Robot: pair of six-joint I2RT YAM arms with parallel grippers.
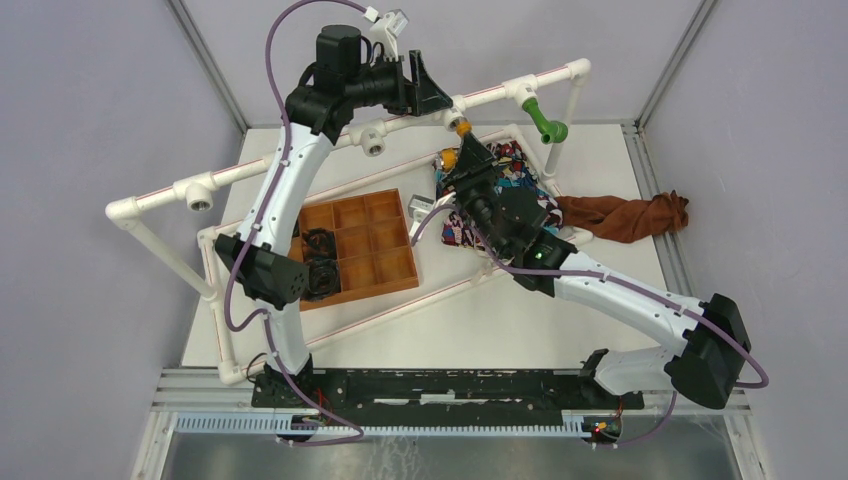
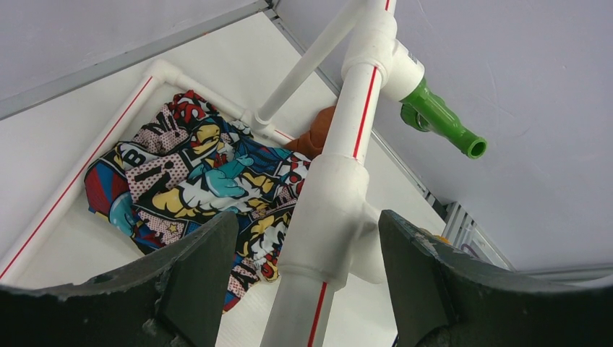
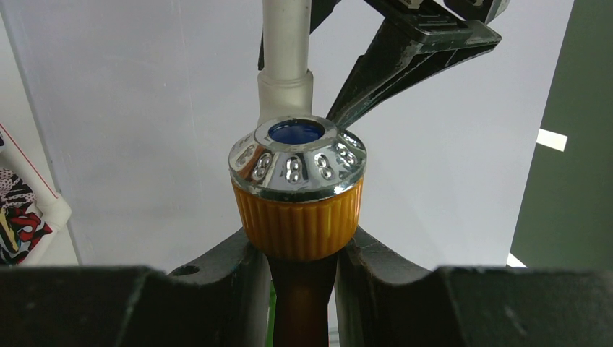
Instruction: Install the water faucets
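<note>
My left gripper [image 1: 425,88] grips the upper white pipe; in the left wrist view its fingers straddle a white tee fitting [image 2: 322,217] and the pipe below it. My right gripper [image 1: 460,160] is shut on an orange faucet [image 1: 463,128], whose end reaches the socket of the tee [image 1: 453,115] beside the left gripper. In the right wrist view the faucet's orange knob [image 3: 296,217] with chrome cap hides where it meets the tee. A green faucet [image 1: 548,128] is on the tee to the right.
Two bare tees [image 1: 373,143] are on the pipe leftward. Below lie a wooden compartment tray [image 1: 375,275], patterned cloth [image 1: 510,180] and a brown cloth [image 1: 630,215] inside and beside the lower white frame.
</note>
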